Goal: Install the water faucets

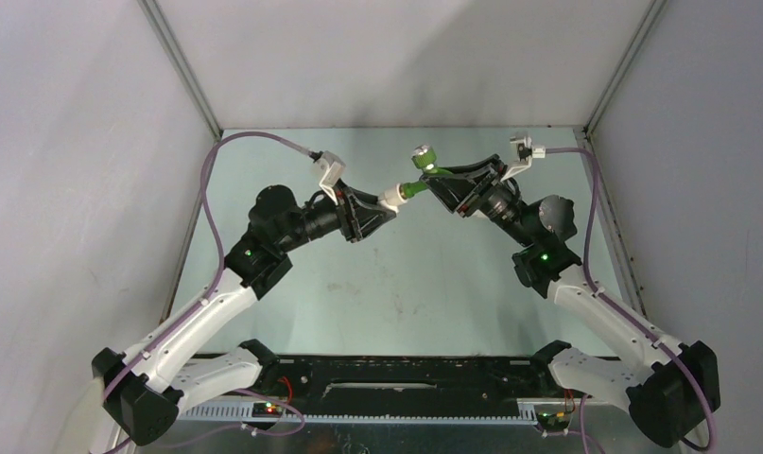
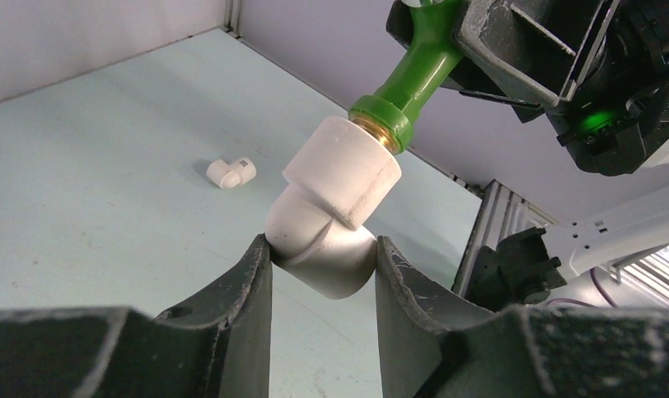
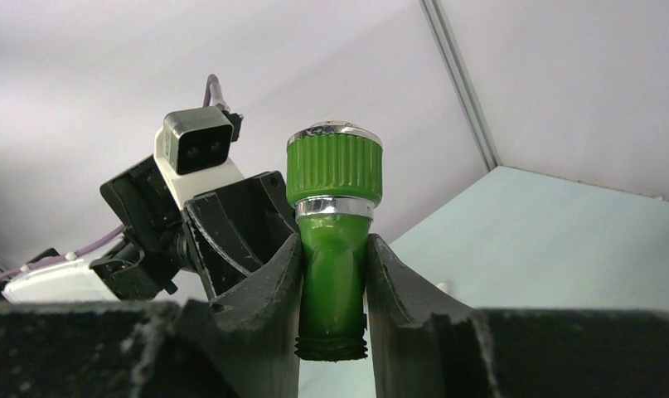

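Note:
In the left wrist view, a white elbow pipe fitting [image 2: 341, 170] is pinched between the fingertips of my left gripper, which is shut on it. A green faucet [image 2: 418, 75] meets the elbow's upper socket. A strip of brass thread [image 2: 379, 133] shows between the green collar and the white rim; how deep the thread sits is hidden. My right gripper is shut on the faucet's green body, its ribbed knob [image 3: 334, 166] standing above the fingers in the right wrist view. Both parts are held in the air above the table.
Another white elbow fitting [image 2: 231, 172] lies loose on the pale table [image 1: 387, 293]. White walls enclose the back and both sides. The two grippers are very close together at the centre. The front of the table is clear.

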